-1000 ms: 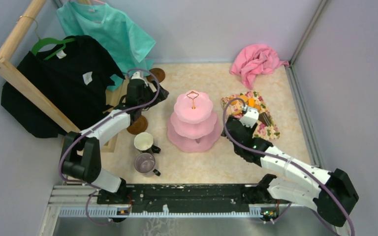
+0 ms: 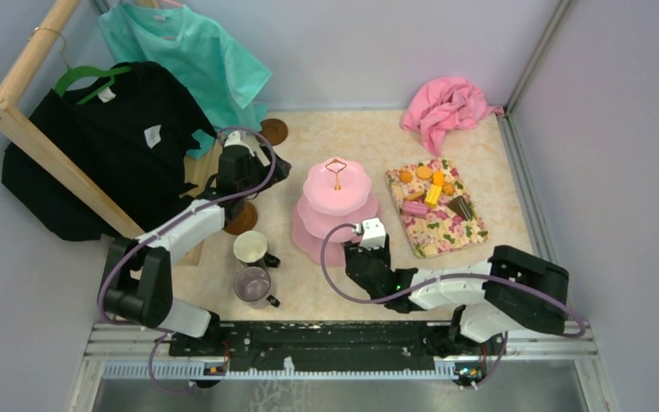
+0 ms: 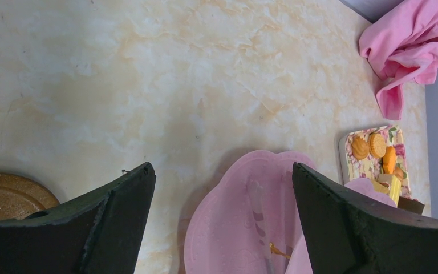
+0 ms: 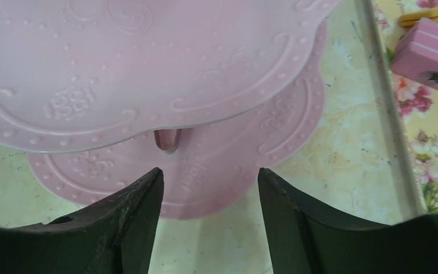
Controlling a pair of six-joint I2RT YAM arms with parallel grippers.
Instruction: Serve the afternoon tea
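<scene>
A pink three-tier stand [image 2: 336, 184] stands mid-table. My left gripper hangs open at its upper left, beside the black shirt, nothing between its fingers. My right gripper is open at the stand's front right, just outside the bottom tier [image 4: 285, 134], with the tier above [image 4: 148, 68] ahead of it; nothing is between its fingers. A floral tray [image 2: 455, 236] at the right holds several small cakes and biscuits, including a pink piece [image 4: 425, 54]. A white mug [image 2: 250, 246] and a grey mug [image 2: 250, 285] stand at the front left.
Wooden coasters [image 2: 273, 130] lie at the left, one by the white mug. A pink cloth [image 2: 446, 107] lies at the back right. A clothes rack [image 2: 51, 154] with shirts fills the left side. Bare table lies behind the stand.
My right gripper has moved from over the tray's left part leftward and toward the front, to the stand's front. The left arm is nearly still.
</scene>
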